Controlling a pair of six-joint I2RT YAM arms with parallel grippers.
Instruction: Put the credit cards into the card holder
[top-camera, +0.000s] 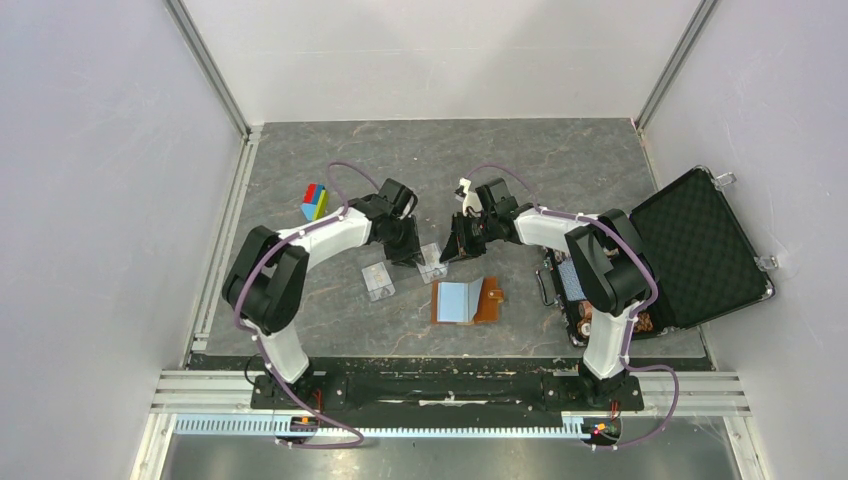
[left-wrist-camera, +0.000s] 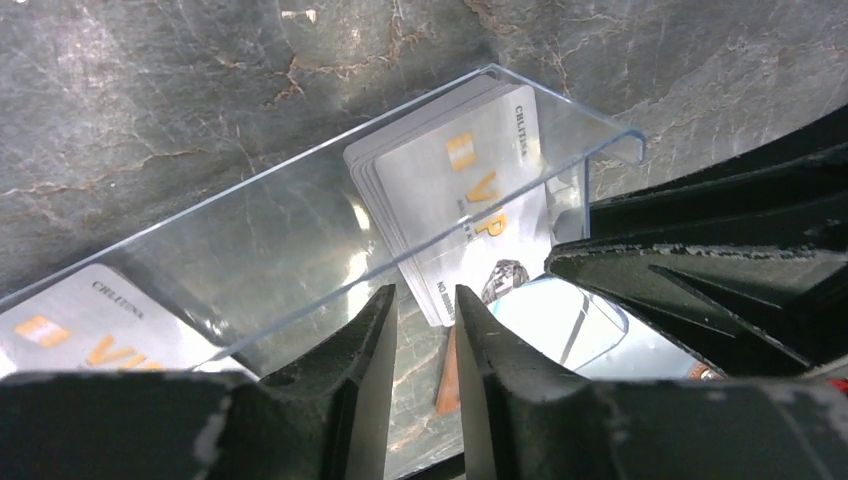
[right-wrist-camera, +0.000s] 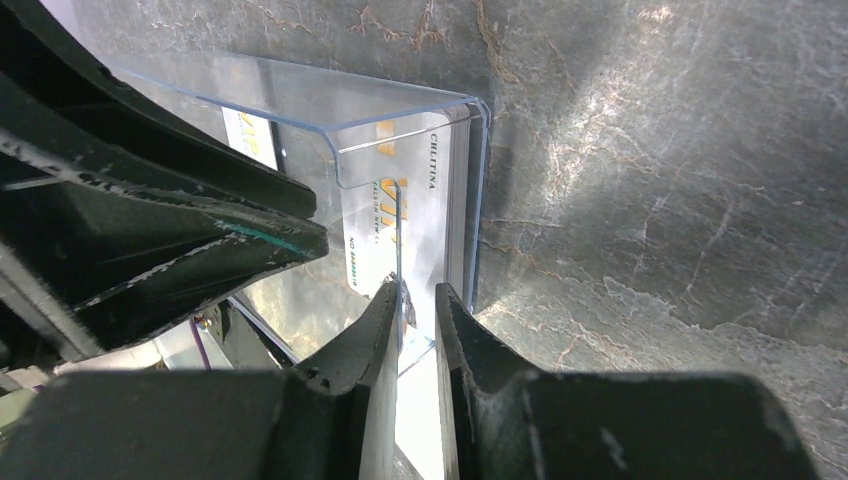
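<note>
A clear plastic card holder (left-wrist-camera: 300, 190) stands on the table, with a stack of white cards (left-wrist-camera: 440, 175) lying in its end near my right gripper. On that end's clear wall my right gripper is shut, its fingers on both sides of the edge. My left gripper is part open near the stack, with no card visible between its fingertips. A second white card pile (left-wrist-camera: 110, 325) shows farther left in the left wrist view, partly behind clear plastic. In the top view it is the pale rectangle (top-camera: 378, 281) in the holder's left end.
An open brown wallet (top-camera: 489, 300) with pale pages lies in front of the holder. At the right is an open black case (top-camera: 703, 250) with things inside. A coloured block (top-camera: 314, 201) sits back left. The rear table is otherwise clear.
</note>
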